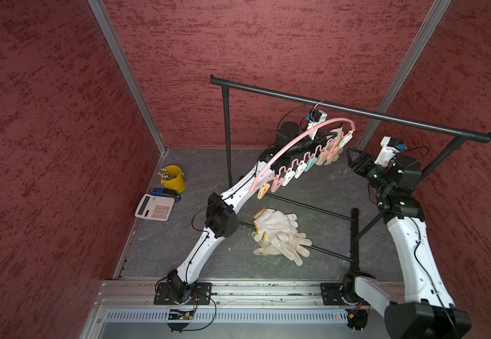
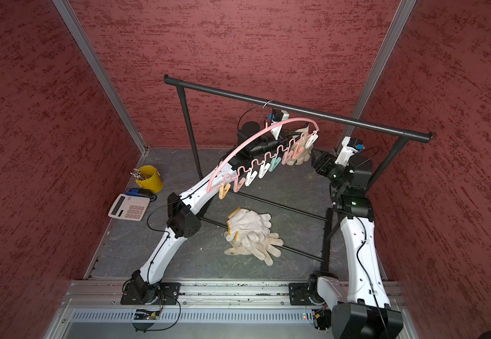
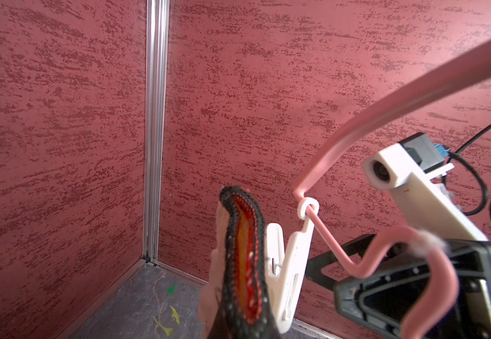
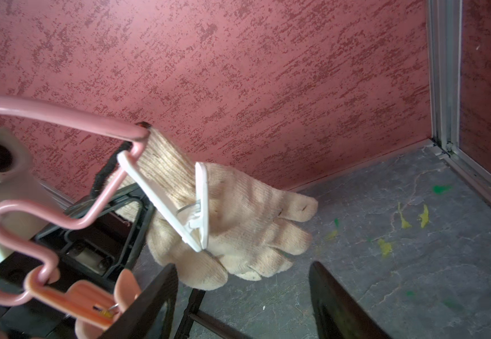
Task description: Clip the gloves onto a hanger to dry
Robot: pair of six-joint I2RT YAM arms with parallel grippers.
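Observation:
Up under the rail, my left gripper is shut on the black-edged cuff of a cream glove, whose fingers spread toward the right in the right wrist view. In front of that glove hangs a white clip, at the end of the pink hanger. The left wrist view has the cuff's black edge close beside the clip's arms. My right gripper stands open, facing the glove and clip with nothing between its fingers. More gloves lie piled on the floor.
A dark rack rail crosses above, carrying the hanger. Several other clips line its lower wire, such as an orange one. A yellow cup and a calculator stand at the left. Floor right of the glove pile is mostly bare.

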